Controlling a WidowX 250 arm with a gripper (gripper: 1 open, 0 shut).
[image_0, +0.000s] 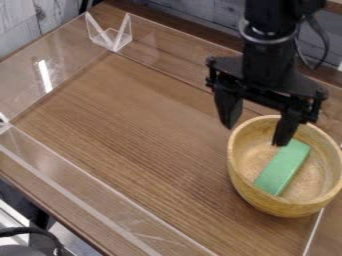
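My gripper (257, 125), a dark grey body with two fingers hanging at left and right, is above the yellow bowl (243, 180) on the right of the camera view. It stands open, with nothing seen between its fingers. In the bowl lies a flat green block (281, 172), tilted lengthwise toward the upper right.
The wooden table (107, 150) is clear across the middle and left. A small clear plastic V-shaped piece (110, 32) stands at the back left. A white area shows beyond the table's left edge.
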